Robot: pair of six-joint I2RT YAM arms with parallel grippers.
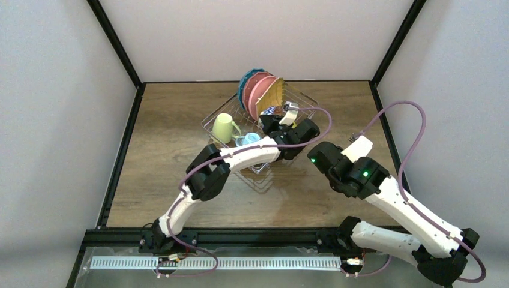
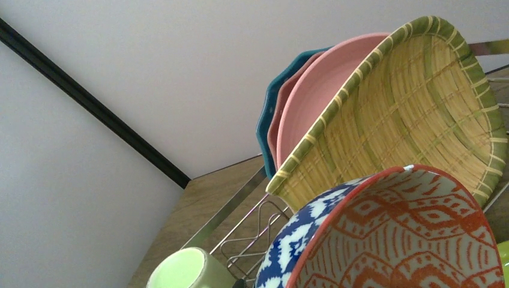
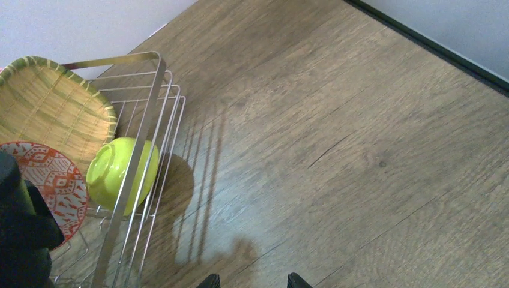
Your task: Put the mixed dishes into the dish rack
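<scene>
A bowl, orange-patterned inside and blue-and-white outside (image 2: 396,234), is in my left gripper (image 1: 265,122), over the wire dish rack (image 1: 211,120). In the right wrist view, that gripper's dark body covers part of the bowl (image 3: 57,186); its fingertips are hidden. Behind the bowl, a woven basket (image 2: 414,114) leans beside pink plates (image 2: 327,90) and a blue scalloped plate (image 2: 270,108), all upright. A lime-green bowl (image 3: 123,174) tilts at the rack's right side. The pale green mug (image 1: 222,128) and a light blue cup (image 1: 248,139) sit nearer the front. My right gripper stands open and empty, right of the rack.
The rack's metal side rail (image 3: 135,162) rises between the lime bowl and the bare wooden table (image 3: 336,150). Clear tabletop lies left, right and in front of the rack. Walls (image 1: 444,120) enclose the sides and back.
</scene>
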